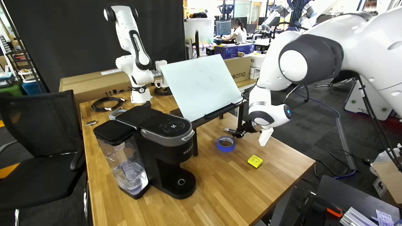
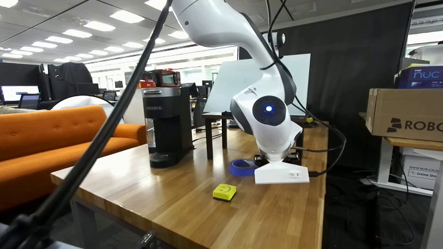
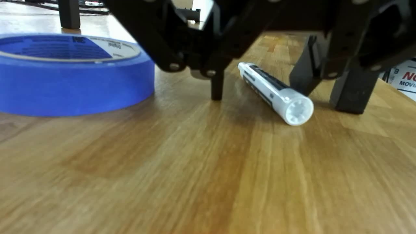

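Observation:
A white marker (image 3: 273, 91) with a black label lies on the wooden table, its clear-white end towards the wrist camera. My gripper is low over the table and part open, with the marker lying between its dark fingers. A gap shows between the marker and the left finger; the right one is close beside it, and contact is hard to judge. In exterior view 1 one end of the marker (image 1: 228, 130) pokes out past the gripper (image 1: 237, 132). The arm hides the marker in exterior view 2.
A blue tape roll (image 3: 78, 87) lies close to the gripper's left. The yellow block (image 1: 255, 161) sits nearer the table's front. Behind stands a whiteboard (image 1: 203, 84) on a dark-legged stand; a coffee maker (image 1: 165, 150) is further left. Bare table lies in front.

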